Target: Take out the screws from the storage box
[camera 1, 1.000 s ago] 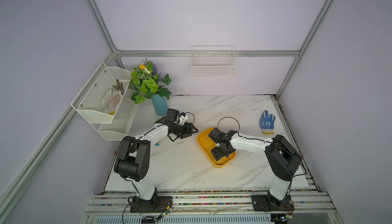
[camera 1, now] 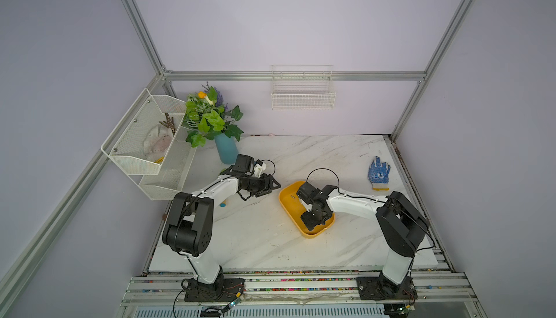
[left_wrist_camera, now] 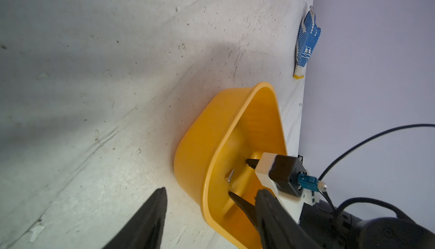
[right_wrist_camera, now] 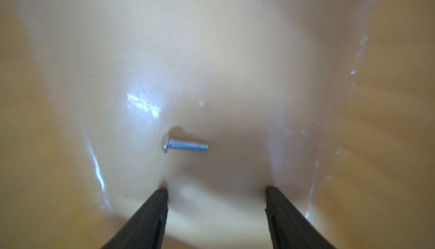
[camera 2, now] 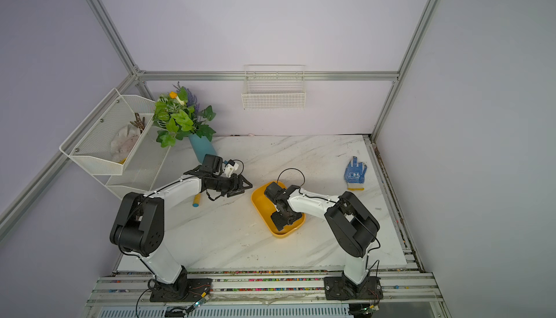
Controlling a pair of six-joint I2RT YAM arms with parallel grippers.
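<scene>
The yellow storage box [camera 1: 291, 198] sits open on the white table, centre front. A small silver screw [right_wrist_camera: 188, 145] lies flat on the box floor in the right wrist view, a little beyond the fingertips. It also shows as a small screw [left_wrist_camera: 229, 175] in the left wrist view. My right gripper points down inside the box, its fingers apart and nothing between them. Left of the box, above the table, my left gripper stands open and empty, the box wall just beyond its fingers. In both top views, the right arm covers part of the box interior.
A blue glove [camera 1: 379, 172] lies at the right of the table. The vase [camera 1: 226, 148] with flowers stands at the back left beside a white mesh rack [camera 1: 159, 155]. A yellow and blue object [camera 2: 196, 200] rests near the left arm. Table front is otherwise clear.
My right gripper has shifted slightly within the box, a little toward the front and right. The left arm has hardly moved.
</scene>
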